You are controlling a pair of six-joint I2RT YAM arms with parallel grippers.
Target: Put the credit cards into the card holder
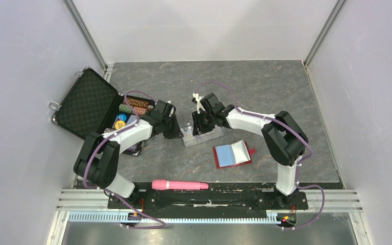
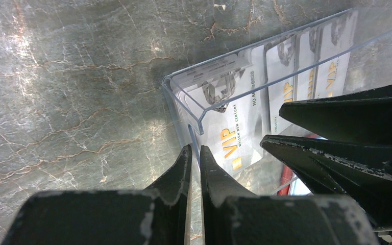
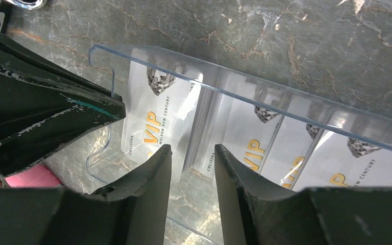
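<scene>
A clear acrylic box [image 2: 255, 56] holding several white VIP cards [image 3: 158, 122] lies at the table's middle. My left gripper is shut on the box's end wall. My right gripper is part open above the box, its fingertips at the cards, with nothing visible held between them. A red card holder [image 1: 216, 159] with blue and white pages lies open to the lower right of the box.
An open black case [image 1: 84, 102] with assorted items stands at the left. A pink cylinder [image 1: 180, 184] lies along the front edge. The back and right of the table [image 1: 275, 87] are otherwise clear.
</scene>
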